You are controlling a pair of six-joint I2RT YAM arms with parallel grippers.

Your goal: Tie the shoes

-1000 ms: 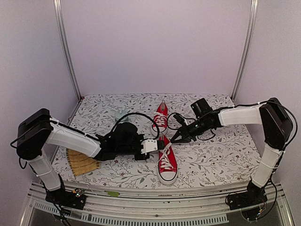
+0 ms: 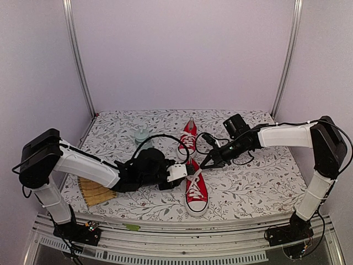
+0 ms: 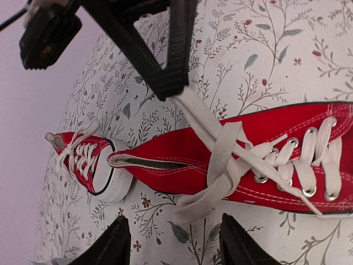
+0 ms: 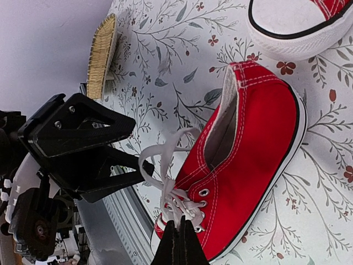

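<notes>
The near red shoe (image 2: pixel 196 190) lies on the table, toe toward the front edge. Its white lace (image 3: pixel 222 160) is crossed and looped over the tongue. A lace length runs taut up to my right gripper, which is shut on it. In the right wrist view, the right fingers (image 4: pixel 171 251) meet tightly, with lace leading from them. My left gripper is open beside the shoe, nothing between its fingers. A free loop (image 4: pixel 151 157) of lace stands close to its lower fingertip; whether they touch I cannot tell.
Farther back stands the second red shoe (image 2: pixel 188 138), its laces in a bow in the left wrist view. A woven tan mat or basket (image 2: pixel 96 191) lies at left, and a pale item (image 2: pixel 142 137) behind the left arm. Table at right is mostly clear.
The left gripper has shifted only a little. Both shoes stay put.
</notes>
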